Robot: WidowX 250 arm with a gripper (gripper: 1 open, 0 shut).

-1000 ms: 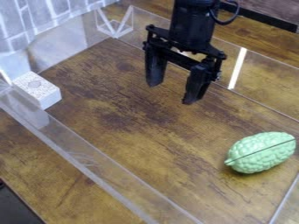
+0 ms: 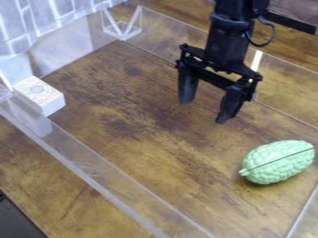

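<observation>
My black gripper [image 2: 207, 99] hangs over the upper middle of the wooden board, open, with nothing seen between its fingers. A pale green, bumpy oblong object [image 2: 276, 160] lies at the lower right, apart from the gripper. A white speckled block [image 2: 40, 95] sits at the far left against the clear wall.
Clear plastic walls [image 2: 87, 167] border the wooden surface [image 2: 149, 167] on several sides. A white strip stands behind the gripper at the right. Grey-white cloth is at the upper left. The middle and lower part of the board are clear.
My gripper has shifted to the right, away from where it was a second ago over the middle. The green object and white block have not moved.
</observation>
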